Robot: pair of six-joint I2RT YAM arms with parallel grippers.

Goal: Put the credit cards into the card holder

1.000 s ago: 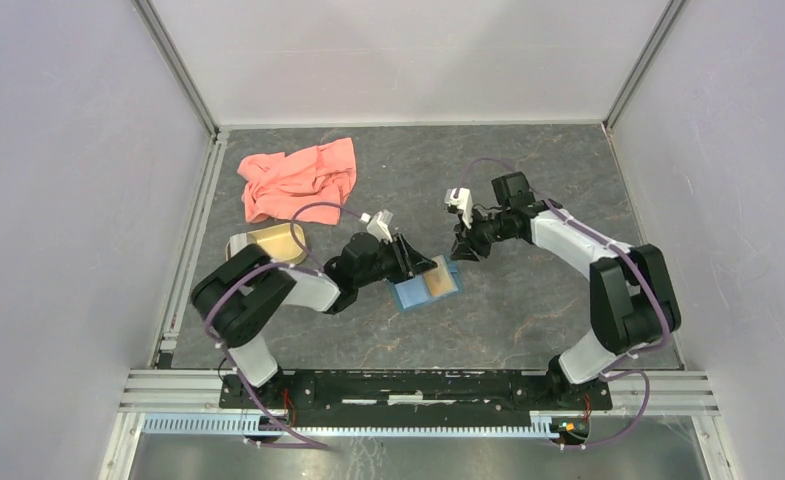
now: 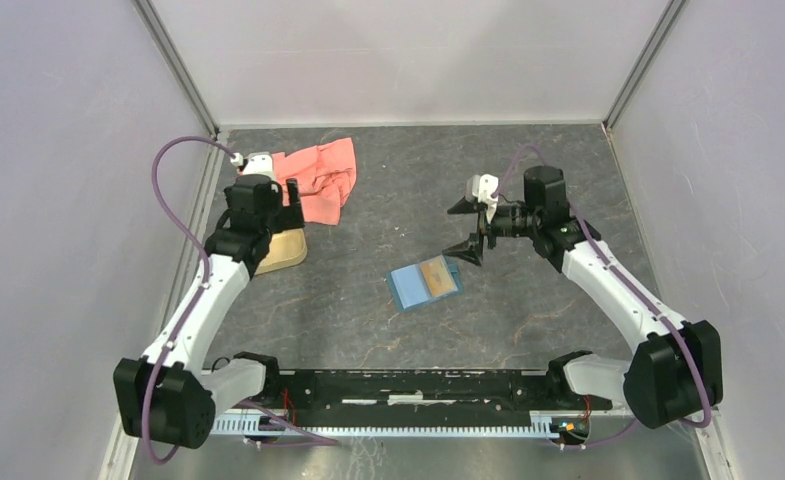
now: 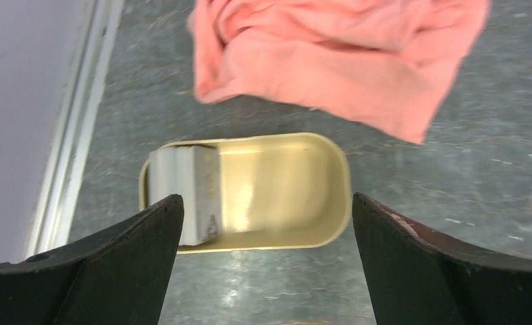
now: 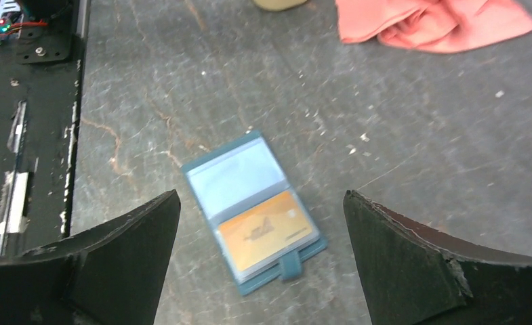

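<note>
The blue card holder lies unfolded on the table's middle. One half has a pale blue panel; a tan card-like panel lies in the other, with a small blue tab at that end. My right gripper stands open above and right of the holder, nothing between its fingers. My left gripper is open over the beige tray on the left, holding nothing. A whitish-grey block, perhaps a stack of cards, fills the tray's left end, between and beyond the fingertips in the left wrist view.
A crumpled salmon-pink cloth lies behind the tray. The table's left edge rail runs close to the tray. The grey tabletop is clear between tray and holder and at the back right.
My left gripper has swung from over the card holder leftward to the tray. The right gripper has opened and backed slightly away from the holder, which stays where it was.
</note>
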